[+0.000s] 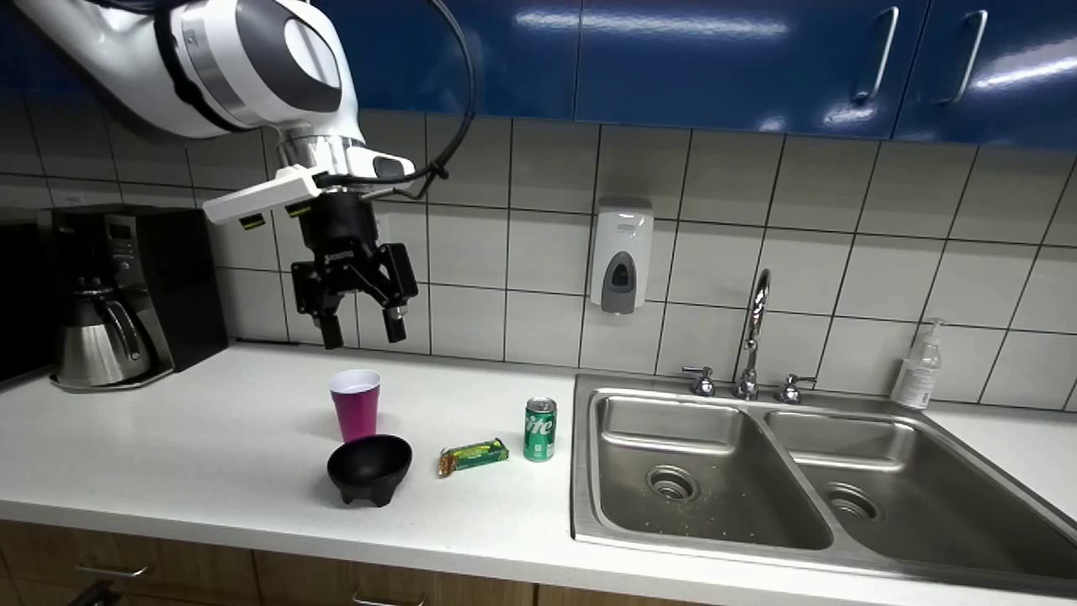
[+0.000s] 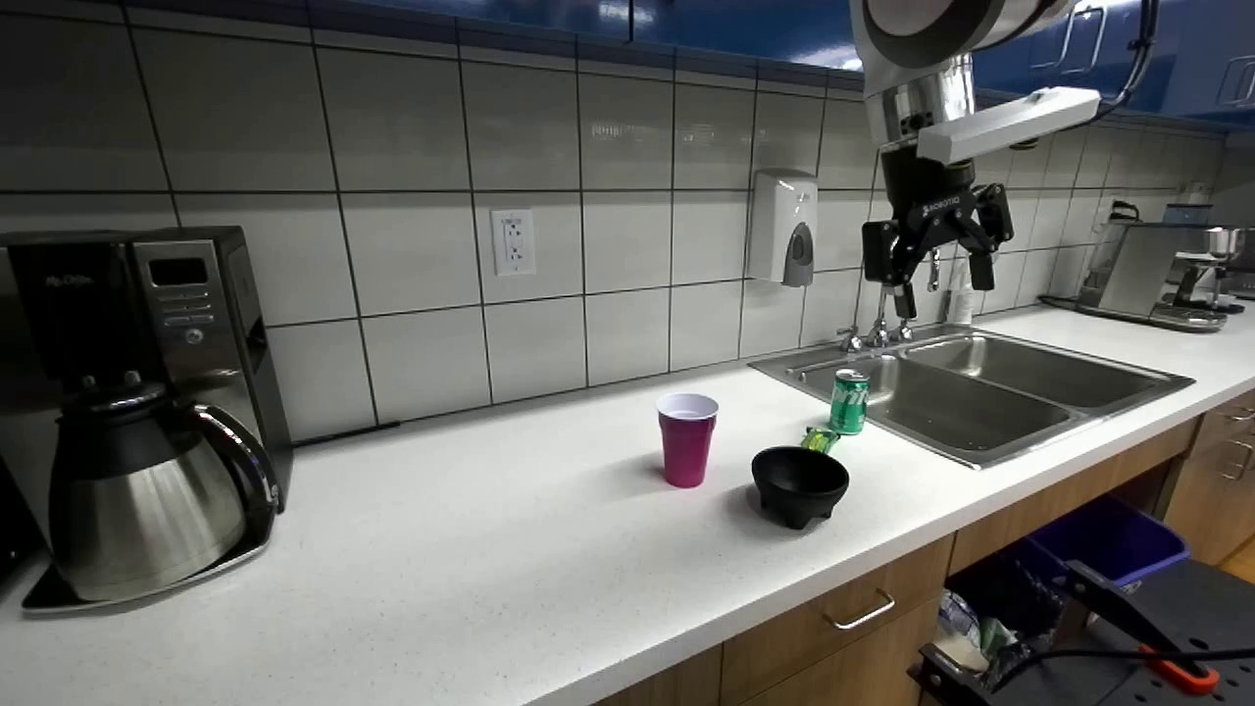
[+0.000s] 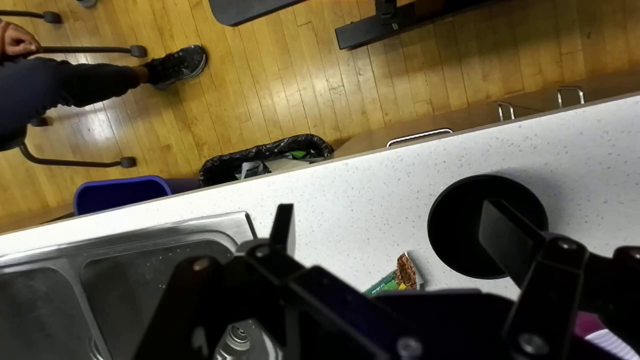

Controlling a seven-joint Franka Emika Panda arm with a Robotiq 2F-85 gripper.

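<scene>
High above the counter, my gripper hangs open and empty, its fingers pointing down. A black three-legged bowl sits near the counter's front, looking empty in the wrist view. Just behind it stands an upright magenta cup with a white inside. To the bowl's right lies a green-wrapped bar with a brownish end. Beyond that, a green soda can is upright near the sink. In the wrist view one finger overlaps the bowl, and my gripper's body partly covers the bar, can and cup.
A double metal sink with a faucet takes up the right side. At the left end is a coffee maker. Blue cabinets hang above. The counter's left half is mostly clear.
</scene>
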